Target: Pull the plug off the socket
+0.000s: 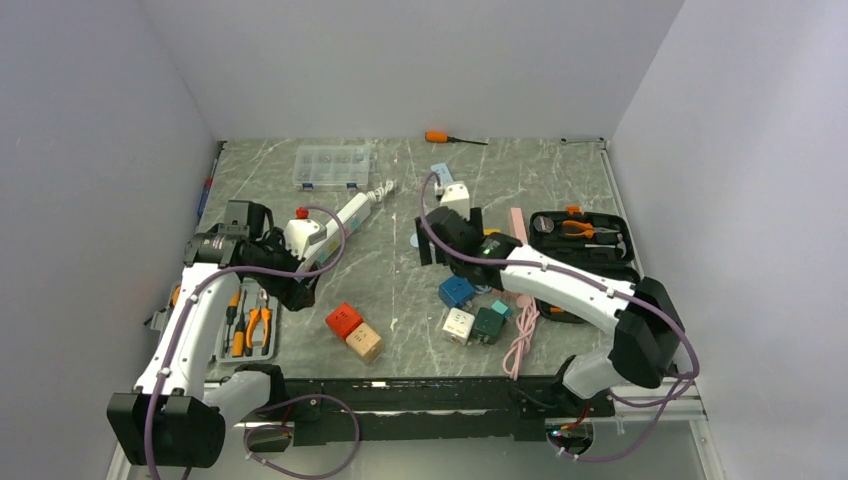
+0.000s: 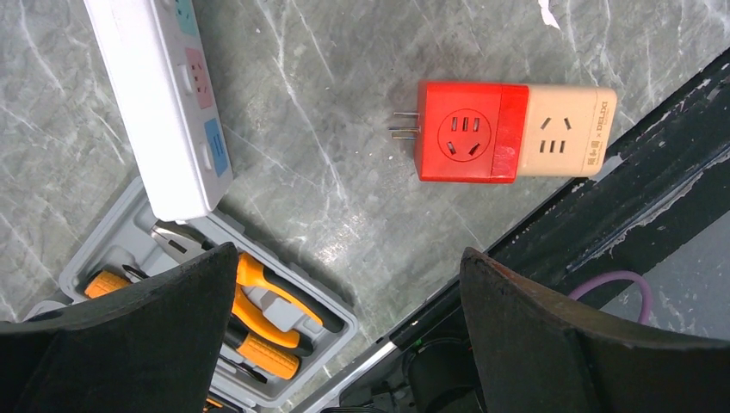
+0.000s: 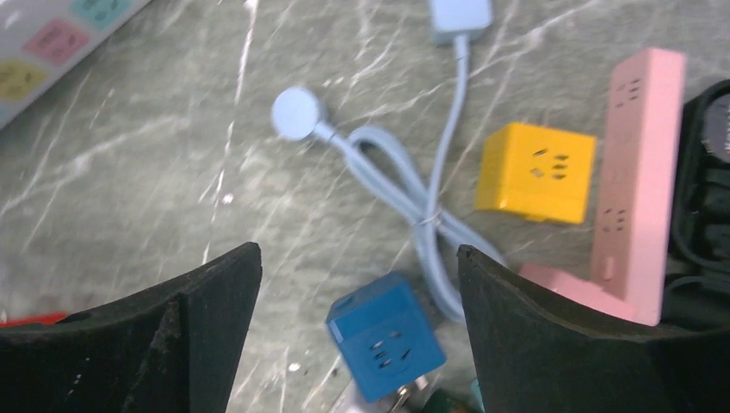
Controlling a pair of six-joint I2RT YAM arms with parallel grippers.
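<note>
Cube plugs and socket strips lie on the marble table. In the left wrist view, a red plug adapter (image 2: 456,129) with exposed pins abuts a beige one (image 2: 559,129), beside a white strip (image 2: 146,112). My open left gripper is above them, empty. In the right wrist view, my right gripper stands open and empty over a blue cube (image 3: 383,340), a yellow cube (image 3: 538,172), a pink strip (image 3: 637,163) and a pale-blue cord (image 3: 387,189).
Open tool cases (image 1: 242,345) lie at both sides. A clear organiser (image 1: 332,165) and a screwdriver (image 1: 437,137) sit at the back. The table's middle between the red and blue cubes is clear.
</note>
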